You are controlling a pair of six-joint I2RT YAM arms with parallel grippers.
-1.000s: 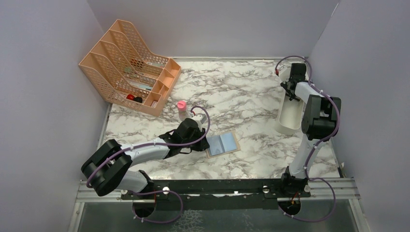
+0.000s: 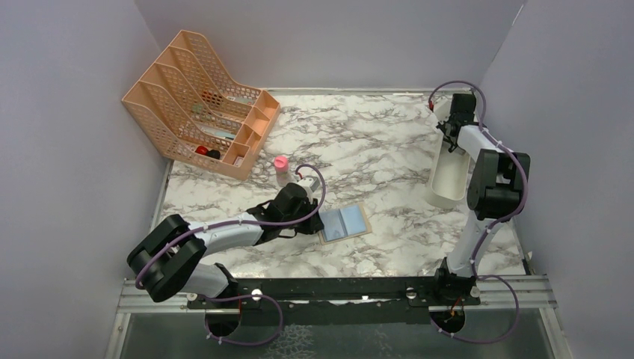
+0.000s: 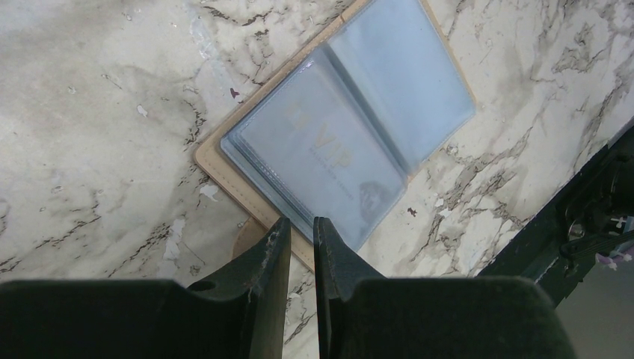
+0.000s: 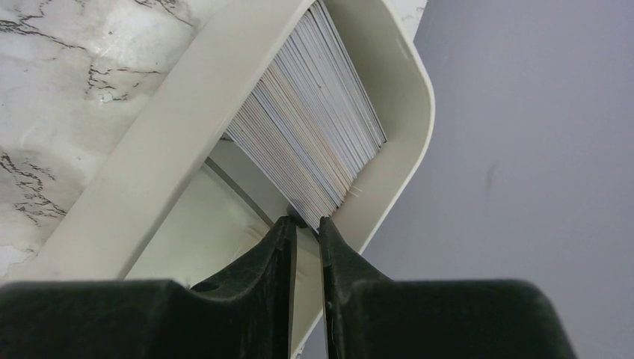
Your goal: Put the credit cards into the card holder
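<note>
The card holder (image 2: 344,223) lies spread open on the table, its clear pockets (image 3: 407,60) facing up. A card with faint lettering (image 3: 321,142) shows through one pocket. My left gripper hovers at the holder's edge, slightly open, nothing between its fingers. On the right, a tight row of credit cards (image 4: 306,112) stands on edge in the white bin (image 4: 164,142). My right gripper is down at the row's front corner, its fingers a little apart. Whether a card edge lies between its fingertips or just behind them, I cannot tell. The arm hides the cards in the top view.
An orange organizer (image 2: 258,138) with small items stands at the back left, and a pink-capped bottle (image 2: 281,166) is close to my left arm. The bin (image 2: 448,183) is near the right wall. Mid-table marble (image 2: 359,142) is clear.
Over the bin, my right arm has shifted slightly toward the back and right. The left arm stays almost still, and the holder has not moved.
</note>
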